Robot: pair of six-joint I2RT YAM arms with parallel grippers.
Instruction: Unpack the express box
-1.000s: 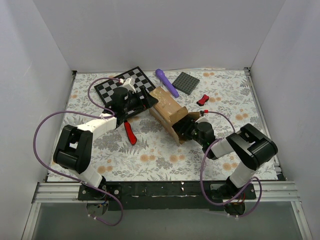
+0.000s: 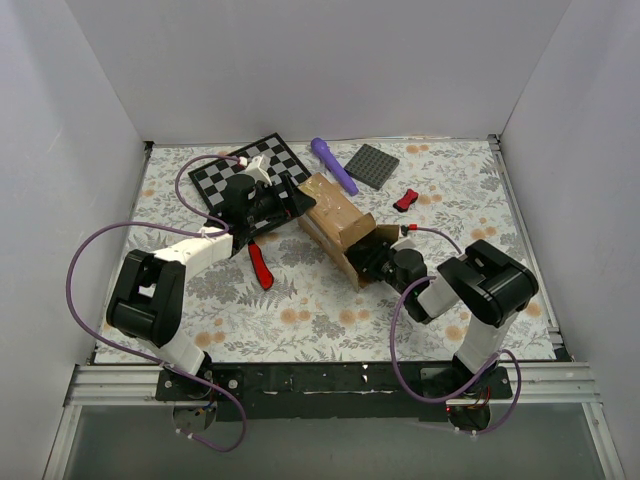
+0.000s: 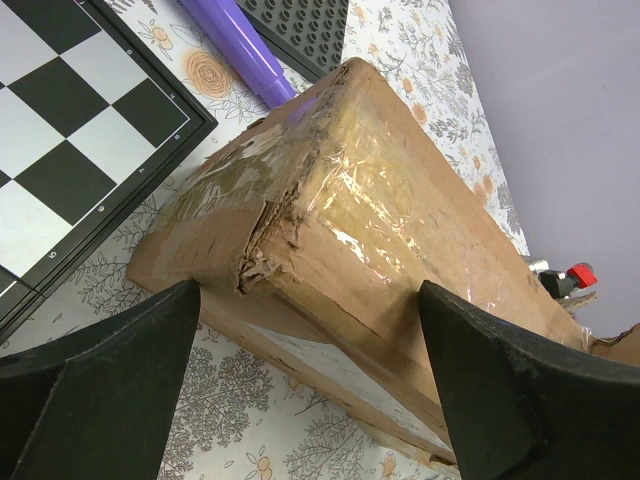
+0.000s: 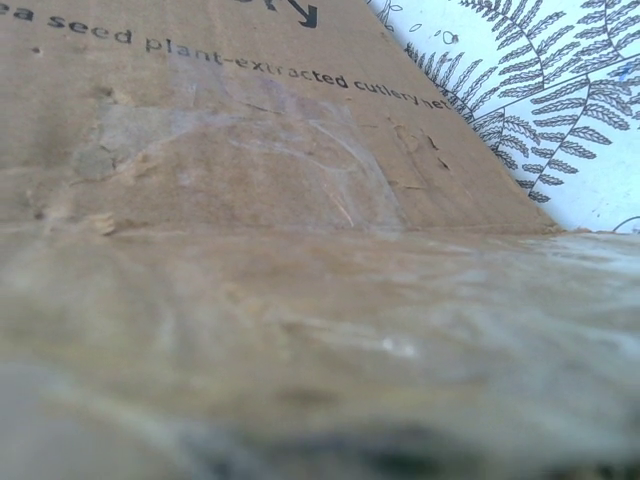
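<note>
The brown cardboard box (image 2: 335, 212) lies slanted across the middle of the table, flaps open at its right end. Tape covers its closed corner (image 3: 350, 190). My left gripper is open at that closed end, one finger to each side of the corner. At the open end, my right gripper (image 2: 368, 258) reaches in among the flaps (image 2: 358, 230). Its fingertips are hidden, and what lies between them cannot be made out. Printed cardboard (image 4: 230, 130) and a blurred, taped surface (image 4: 330, 310) fill most of the right wrist view.
A checkered board (image 2: 215, 182) lies under and behind the left arm, with a red knife-like item (image 2: 261, 267) in front of it. Behind the box are a purple stick (image 2: 333, 165) and a dark grey pad (image 2: 371, 166). A small red object (image 2: 406, 200) sits at the right.
My right arm has shifted slightly left, its gripper still at the box's open end. The left arm and the box look much the same.
</note>
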